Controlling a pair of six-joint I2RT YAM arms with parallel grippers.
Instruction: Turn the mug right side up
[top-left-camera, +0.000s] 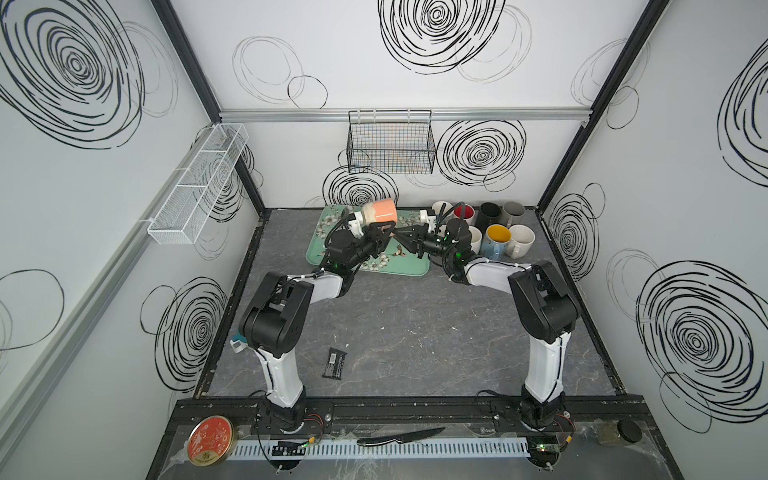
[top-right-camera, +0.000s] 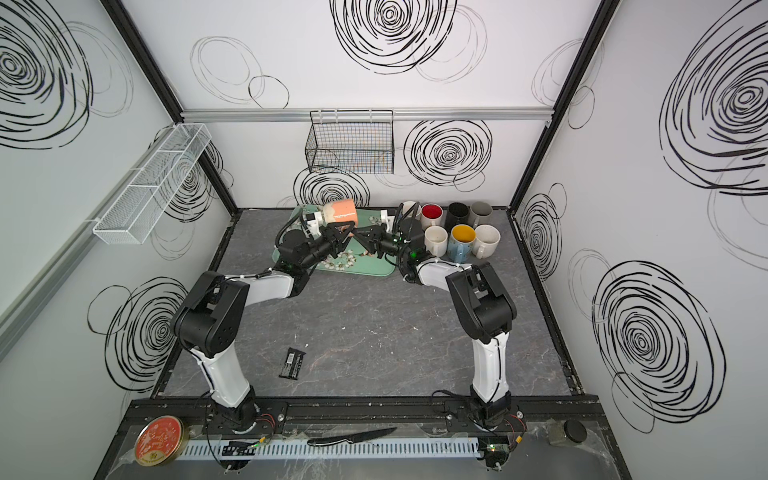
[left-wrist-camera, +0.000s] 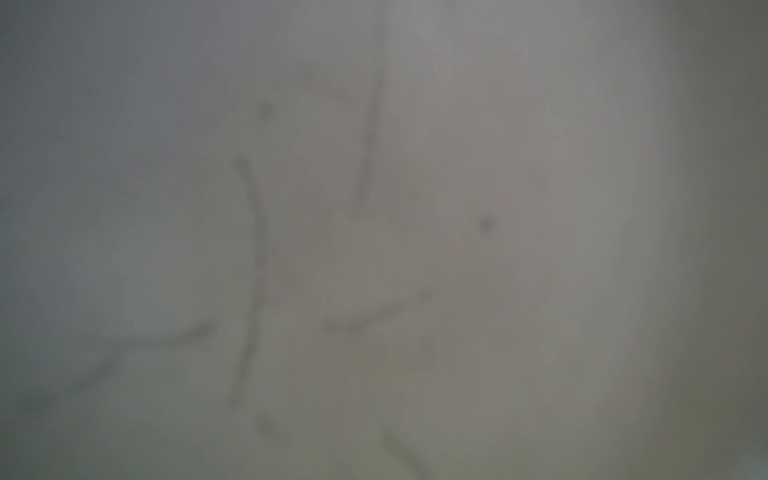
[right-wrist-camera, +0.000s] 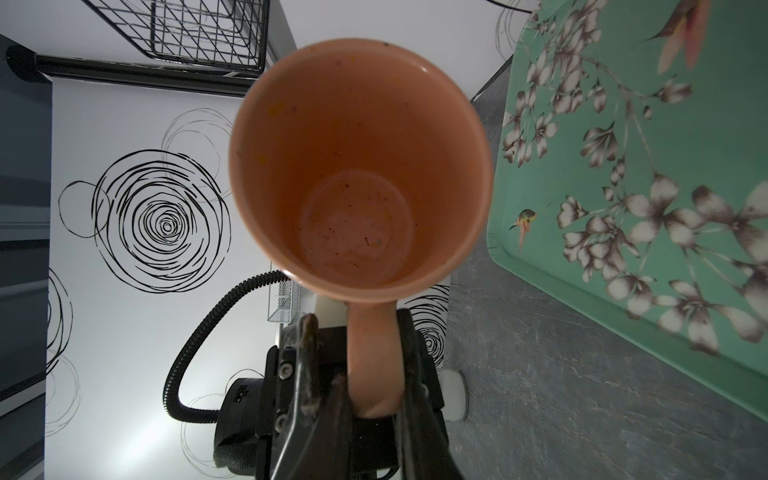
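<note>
An orange-and-cream mug (top-left-camera: 380, 210) is held on its side above the green tray by my left gripper (top-left-camera: 377, 233), which is shut on it. In the right wrist view the mug's opening (right-wrist-camera: 360, 144) faces that camera, showing its inside, with the handle (right-wrist-camera: 374, 360) pointing down between the dark fingers of my right gripper (top-left-camera: 400, 234). Whether those fingers touch the handle I cannot tell; they look part open. The left wrist view shows only a blurred pale surface close to the lens.
The green flowered tray (top-left-camera: 416, 264) lies at the back centre. Several mugs (top-left-camera: 496, 240) stand at the back right. A black wire basket (top-left-camera: 390, 144) hangs on the back wall. The front of the table is mostly clear, apart from a small dark packet (top-left-camera: 334, 364).
</note>
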